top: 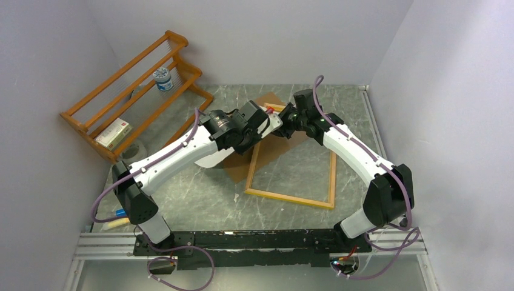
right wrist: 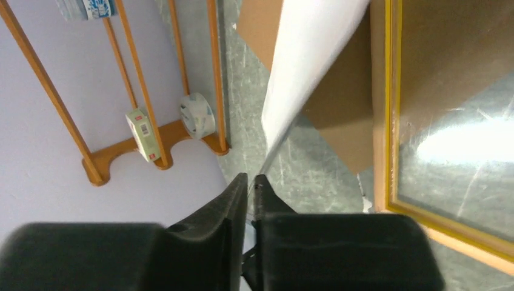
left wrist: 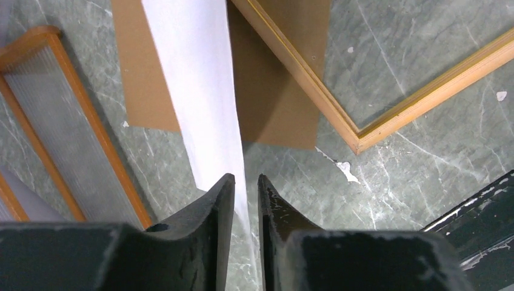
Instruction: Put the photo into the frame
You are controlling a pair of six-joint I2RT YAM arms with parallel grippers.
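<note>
The white photo sheet [left wrist: 200,91] is held raised between my two grippers, above a brown board [left wrist: 279,115] and the wooden frame [top: 291,200]. The frame lies on the marble table with part of the board under it. My left gripper has its fingertips close together, with the sheet's edge running between them. My right gripper also has its fingertips nearly closed at the sheet's thin edge. Whether either is fully shut on it is unclear. In the top view the grippers meet over the frame's upper left part, hiding much of the sheet.
A wooden rack [top: 133,103] with a box [top: 113,133] and a jar [top: 162,79] stands at the left. Walls enclose the table on the sides and back. Bare table [top: 182,200] shows at the front left.
</note>
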